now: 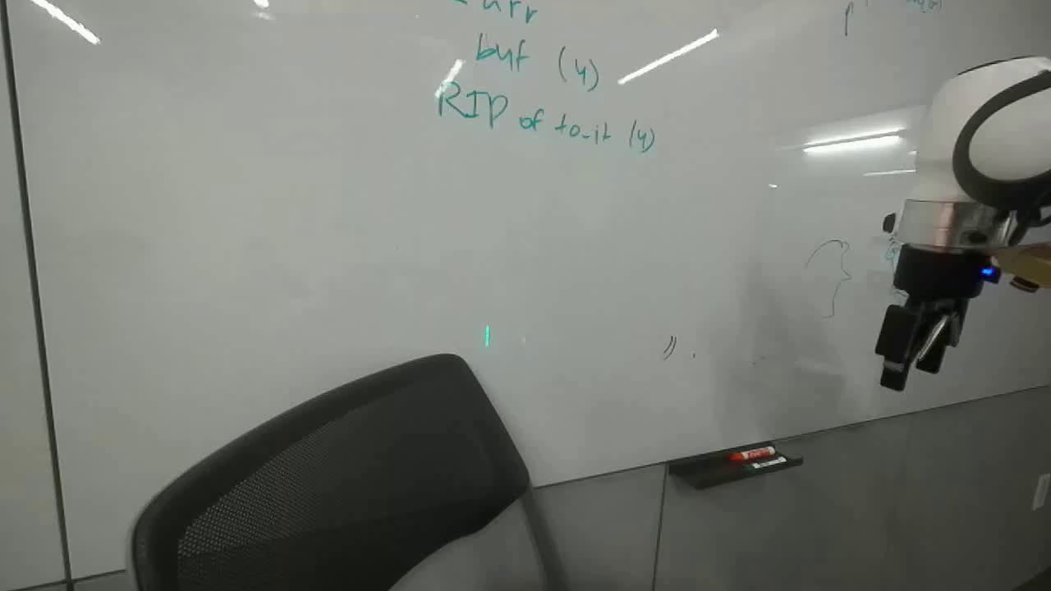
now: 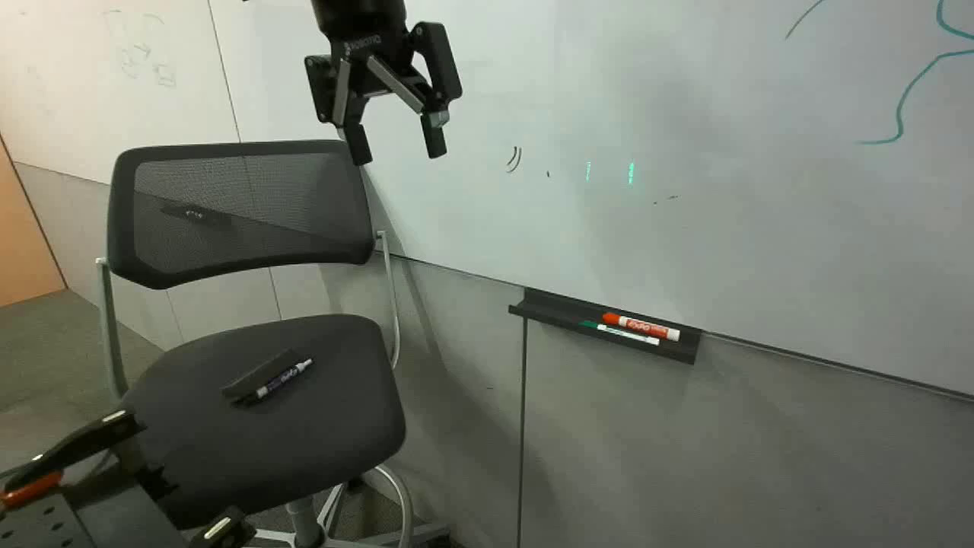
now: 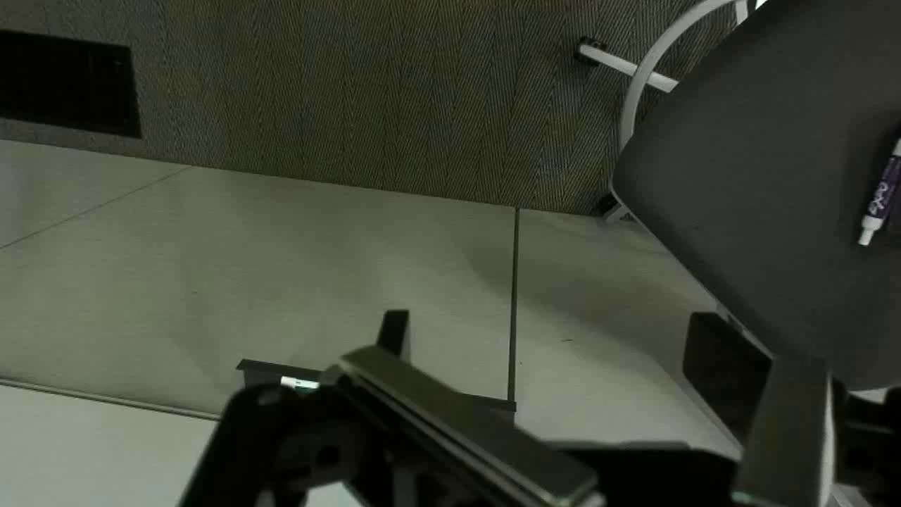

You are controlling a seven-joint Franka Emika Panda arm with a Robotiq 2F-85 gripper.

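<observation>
My gripper (image 2: 394,151) hangs in the air beside the whiteboard (image 2: 730,100), its fingers pointing down. In exterior view 2 the two fingertips stand well apart with nothing between them; the wrist view also has its fingers (image 3: 728,363) spread. A dark Expo marker (image 2: 283,378) lies on the black chair's seat (image 2: 338,429), beside a dark, flat object (image 2: 258,374). On the wall ledge (image 2: 548,309) rest a red marker (image 2: 644,326) and a white marker with a green cap (image 2: 630,335). In exterior view 1 the gripper (image 1: 911,379) is right of that ledge.
The chair's backrest (image 2: 246,215) rises near the whiteboard. In the lower left of exterior view 2, dark equipment (image 2: 114,516) stands close to the camera. Green writing (image 1: 547,118) covers part of the board. Open air surrounds the gripper above the ledge.
</observation>
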